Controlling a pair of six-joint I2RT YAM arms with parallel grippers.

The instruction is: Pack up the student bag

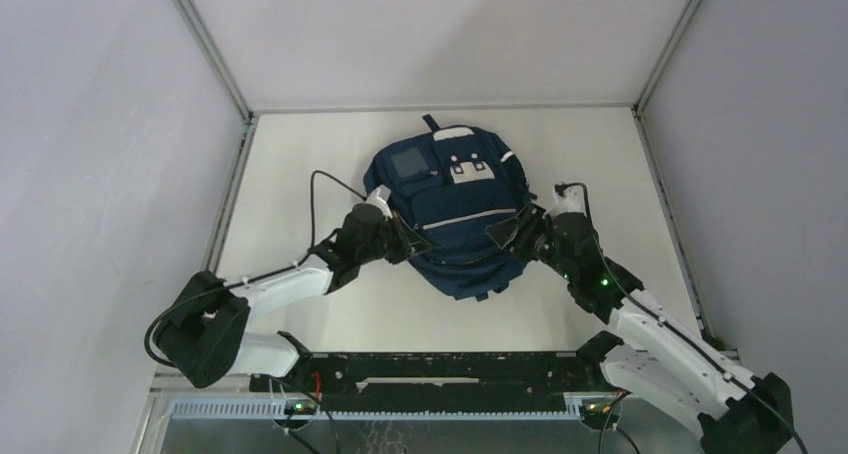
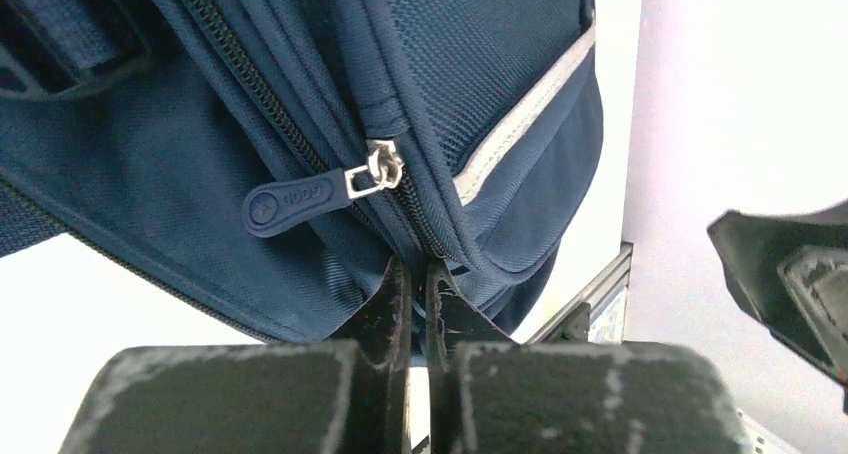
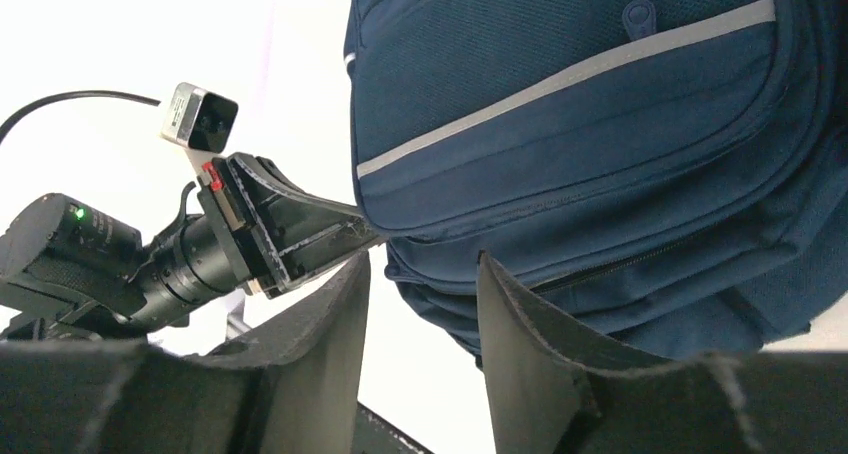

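Observation:
The navy backpack [image 1: 450, 189] lies flat on the white table, front pockets up. My left gripper is shut with its tips down in the folds by a zipper beside a zipper pull [image 2: 295, 199]; whether any fabric is between them is hidden. In the top view it is at the bag's lower left. My right gripper stands open above the lower front pocket's zipped edge, at the bag's right side in the top view, with nothing visible between its fingers.
The white table [image 1: 295, 154] is bare around the bag. Pale walls with metal rails border it at back and sides, and a dark beam [image 1: 450, 364] runs along the front edge.

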